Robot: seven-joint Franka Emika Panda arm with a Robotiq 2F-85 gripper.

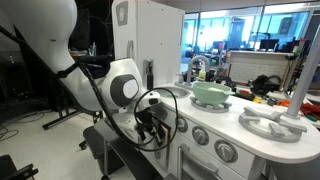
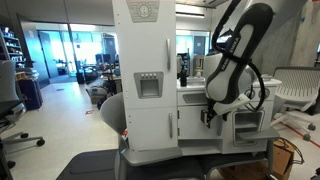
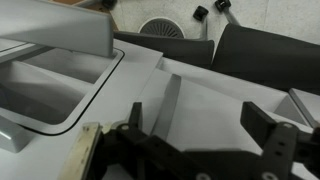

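In the wrist view my gripper is open, its dark fingers wide apart and nothing between them. White panels lie beyond the fingers, with a long grey strip, perhaps a handle [image 3: 168, 105], near the left finger. In exterior view 1 the gripper [image 1: 157, 132] hangs low in front of the white counter's drawers and knobs [image 1: 198, 135]. Exterior view 2 shows the gripper [image 2: 213, 112] between the tall white fridge [image 2: 150, 120] and the counter front. Whether the fingers touch anything is hard to tell.
A green pot [image 1: 210, 93] stands on the counter beside the grey stove burner [image 1: 272, 122]. Dark grey seats [image 2: 90, 165] sit low in front of the fridge. A recess [image 3: 50, 85] opens in the white surface at the left of the wrist view.
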